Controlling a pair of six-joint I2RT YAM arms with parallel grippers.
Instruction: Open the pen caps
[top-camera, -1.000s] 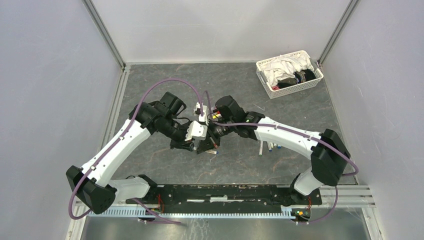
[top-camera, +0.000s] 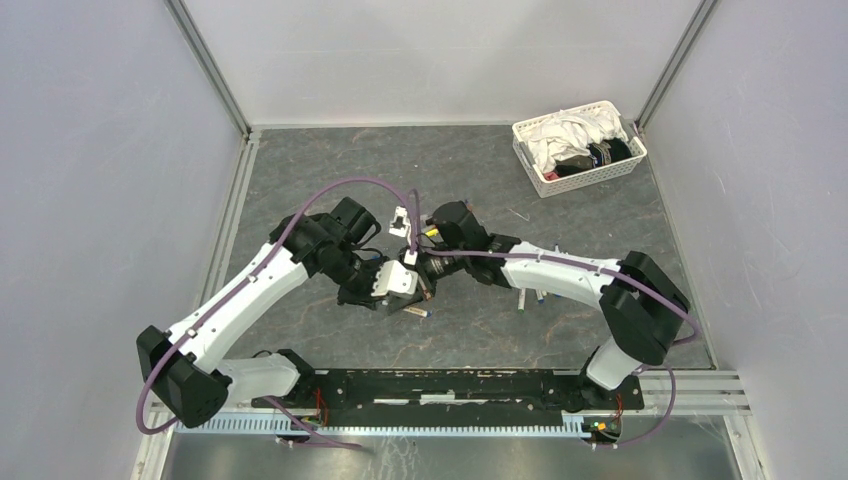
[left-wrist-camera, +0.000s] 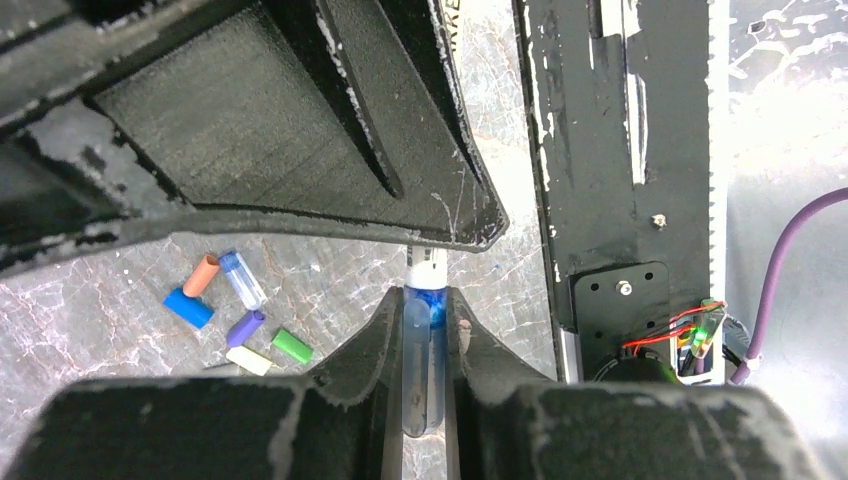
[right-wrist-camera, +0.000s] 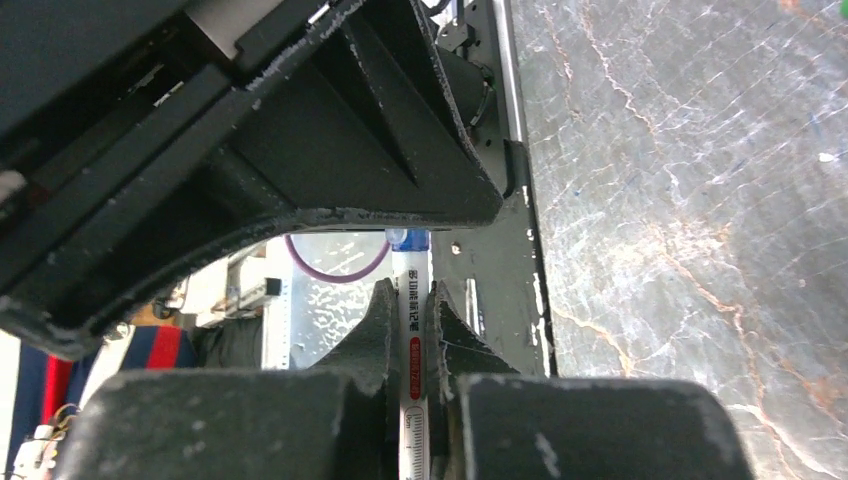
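A white pen (right-wrist-camera: 412, 345) with a blue cap (left-wrist-camera: 424, 310) is between both grippers. My right gripper is shut on its white printed barrel. In the left wrist view, the fingers of my left gripper lie close along both sides of the cap, not shut on it. White barrel shows right above the cap, with no gap visible before the right gripper's black finger (left-wrist-camera: 440, 190) hides the rest. From above, the two grippers meet mid-table and hide the pen.
Several loose caps, such as an orange one (left-wrist-camera: 201, 275) and a green one (left-wrist-camera: 292, 345), lie on the table. Other pens, like a white one (top-camera: 521, 299), lie under the right arm. A white basket (top-camera: 600, 180) with cloth stands at the back right.
Both arms have shifted slightly, the left wrist a little right and toward the front. The grippers have stayed close together throughout.
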